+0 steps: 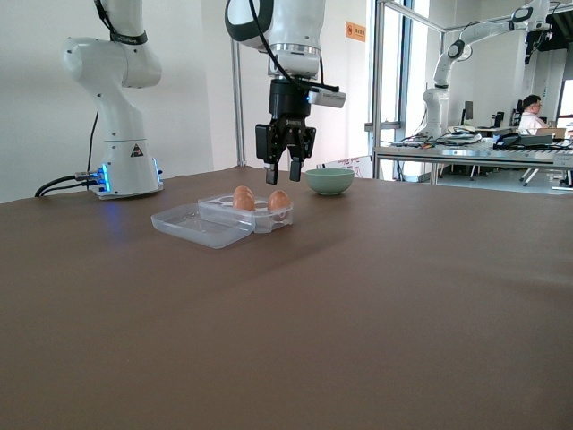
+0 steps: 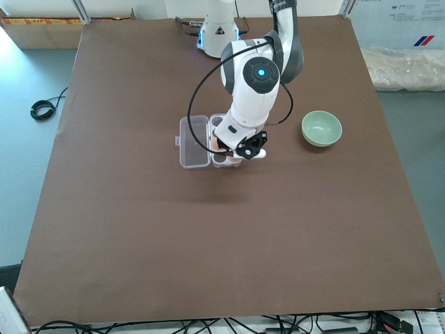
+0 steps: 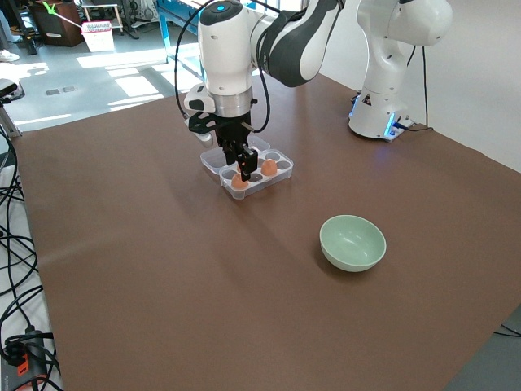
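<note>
My black gripper [image 1: 284,172] hangs just above a clear plastic egg carton [image 3: 259,181] with its lid [image 1: 200,230] folded open beside it. In the top view its two fingers stand apart with nothing visible between them. Brown eggs [image 1: 278,202] sit in the carton's cups; in the left view the arm hides part of them. A pale green bowl [image 2: 321,128] stands apart from the carton, to its right in that view.
The brown table [image 2: 222,243] is otherwise clear over a wide area. My white arm's base [image 1: 127,170] stands at the table's back, with cables. More cables run along the near edge in the left view.
</note>
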